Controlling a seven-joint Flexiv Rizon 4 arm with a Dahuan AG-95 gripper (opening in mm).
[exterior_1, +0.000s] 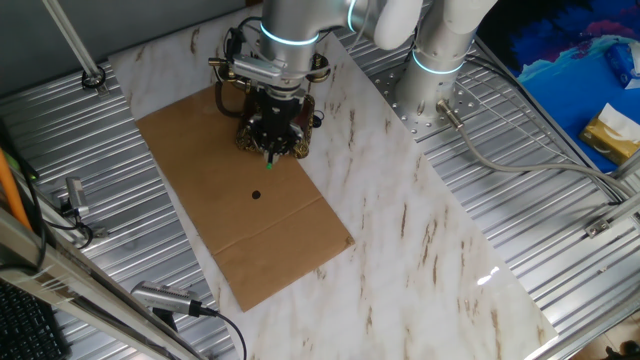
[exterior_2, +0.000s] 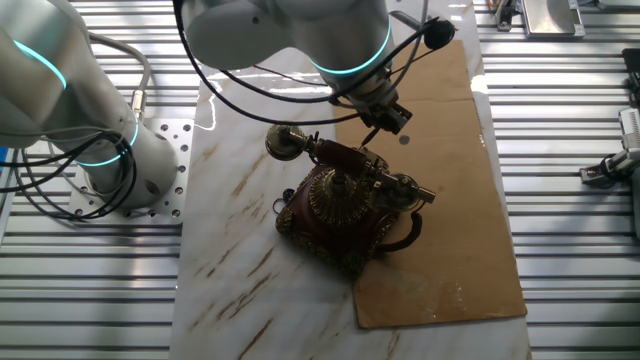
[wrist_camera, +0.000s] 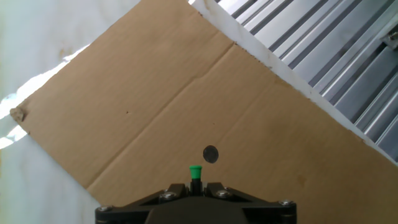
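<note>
My gripper points down over the cardboard, its fingers drawn together in the wrist view. A narrow black piece with a green tip (wrist_camera: 196, 169) shows in the middle where they meet; whether it belongs to the fingers or is held between them, I cannot tell. A small dark round spot (wrist_camera: 211, 154) lies on the brown cardboard sheet (wrist_camera: 149, 81), just beyond the green tip in that view. An ornate antique-style telephone (exterior_2: 340, 205), dark red with brass, stands partly on the cardboard. Its handset (exterior_2: 345, 158) rests across the top, and the gripper hangs near it. In exterior view 1 the arm hides much of the phone.
The cardboard lies on a white marble-patterned board (exterior_1: 400, 240) set on slatted metal. A silver camera (exterior_1: 166, 297) stands off the near left edge. The arm's base (exterior_1: 430, 90) is at the back right. Much of the board's right half is bare.
</note>
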